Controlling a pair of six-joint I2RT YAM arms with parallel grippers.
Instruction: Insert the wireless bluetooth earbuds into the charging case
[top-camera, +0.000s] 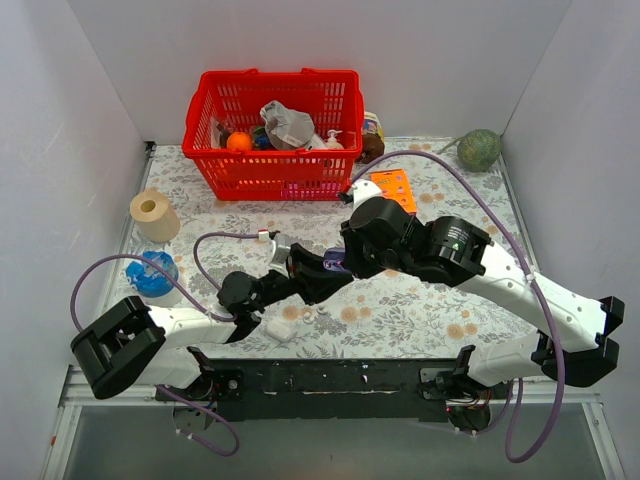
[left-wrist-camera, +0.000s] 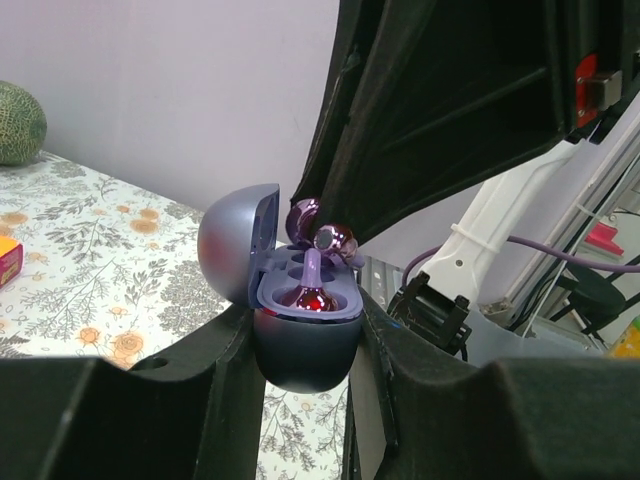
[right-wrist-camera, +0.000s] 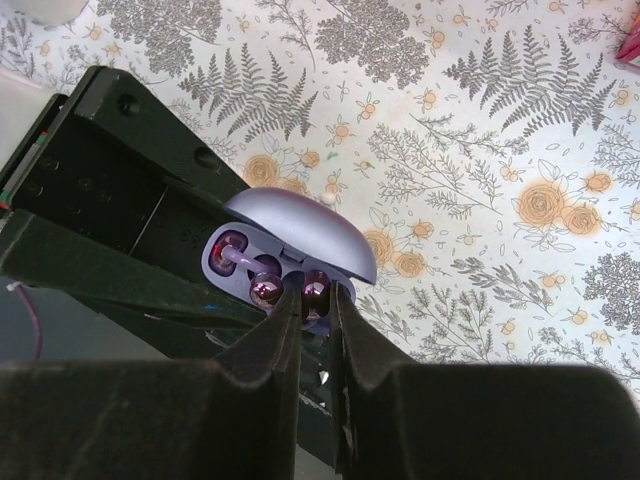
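My left gripper is shut on the purple-grey charging case (left-wrist-camera: 308, 365), whose lid (left-wrist-camera: 237, 245) stands open. In the right wrist view, one shiny purple earbud (right-wrist-camera: 266, 291) has one end down in a well of the case (right-wrist-camera: 217, 262) and its stem slanting across. The other earbud (right-wrist-camera: 316, 292) is between the fingertips of my right gripper, which is shut on it over the opposite side of the case. Its lower part is hidden, so I cannot tell how deep it sits. From above, the grippers hide most of the case (top-camera: 335, 260).
A red basket (top-camera: 270, 178) with assorted items stands at the back. An orange box (top-camera: 393, 188), a tape roll (top-camera: 155, 215) and a blue-wrapped item (top-camera: 152, 273) are around the table's sides. The patterned tabletop (top-camera: 440, 320) at front right is clear.
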